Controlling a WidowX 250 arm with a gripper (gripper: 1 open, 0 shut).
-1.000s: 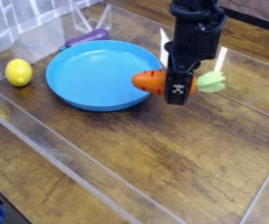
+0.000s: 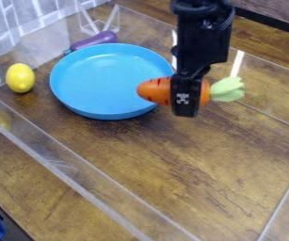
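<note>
My black gripper point(image 2: 187, 87) comes down from the top centre, shut on an orange toy carrot point(image 2: 154, 90) with pale green leaves point(image 2: 229, 88) pointing right. The carrot is held at the right side of a round blue plate point(image 2: 90, 102), its tip over or beside the rim; its height above the surface is hard to tell.
A yellow oval object point(image 2: 23, 78) lies at the left, and a purple item point(image 2: 95, 40) behind the plate. A clear plastic edge runs along the left. The wooden surface point(image 2: 184, 179) at front and right is bare. Something blue sits in the lower left corner.
My gripper and the carrot in it have shifted only slightly; the arm appears a little lower or nearer. The plate and the other objects stay put.
</note>
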